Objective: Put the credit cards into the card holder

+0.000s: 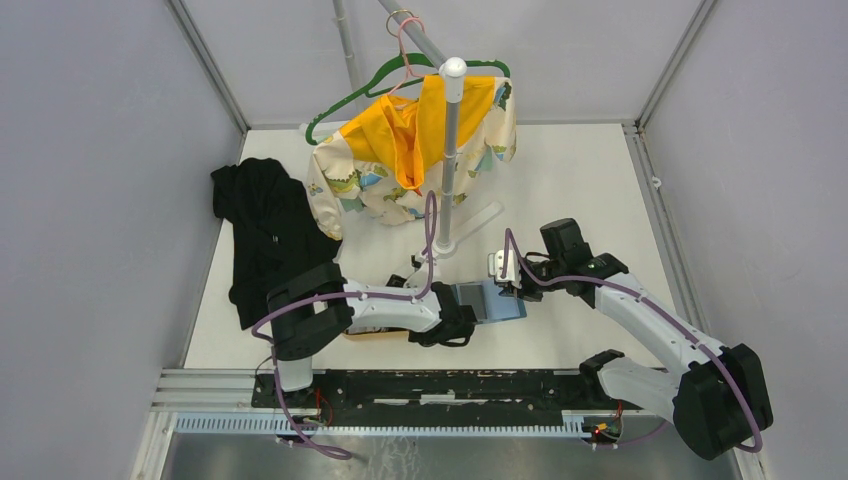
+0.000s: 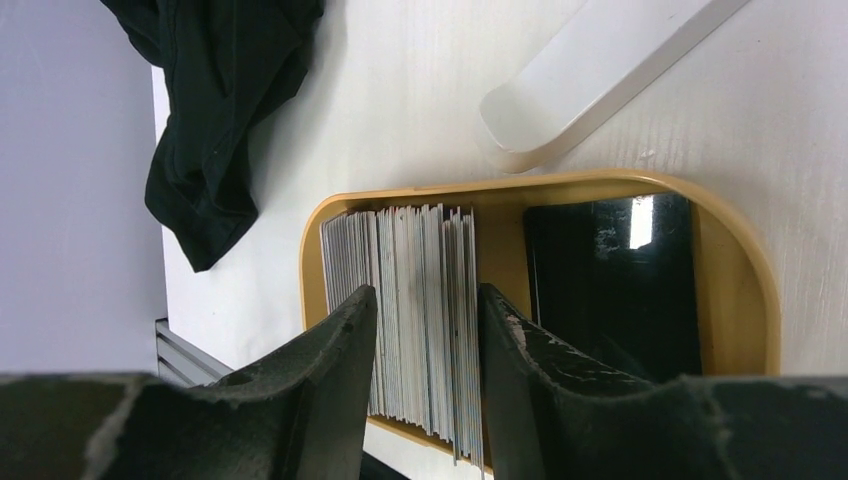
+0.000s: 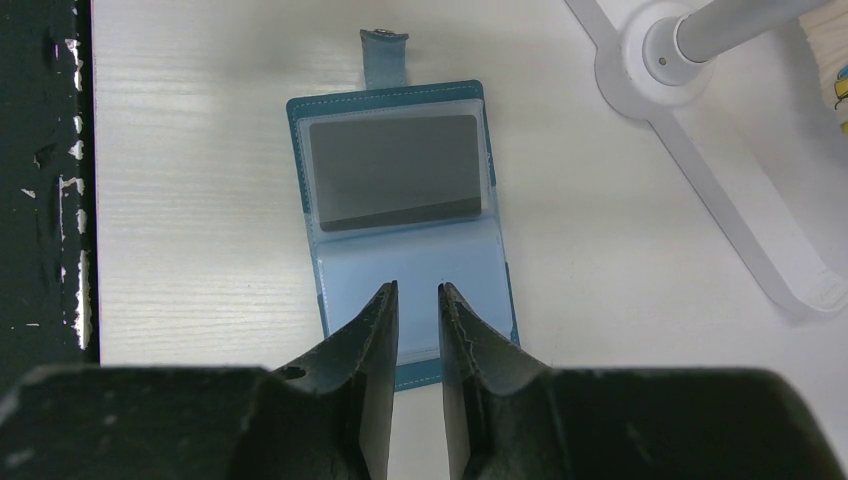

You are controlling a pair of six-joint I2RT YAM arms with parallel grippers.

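Observation:
A tight row of cards (image 2: 405, 370), seen edge-on, stands in the left part of a tan tray (image 2: 620, 178). My left gripper is part open over the row, its right finger (image 2: 510, 335) close to the row's right end. Whether it touches the last card I cannot tell. The blue card holder (image 3: 350, 275) lies flat on the table, with a grey panel (image 3: 395, 168) in its upper half. Above its lower half, my right gripper is part open and nothing shows between its fingers. The left forearm hides most of the tray in the top view.
A flat black block (image 2: 615, 285) fills the tray's right side. The white foot of the clothes stand (image 2: 580, 90) lies beyond the tray, and its pole (image 1: 449, 170) rises behind the holder. Black cloth (image 1: 265, 220) lies at left. Table to the right is clear.

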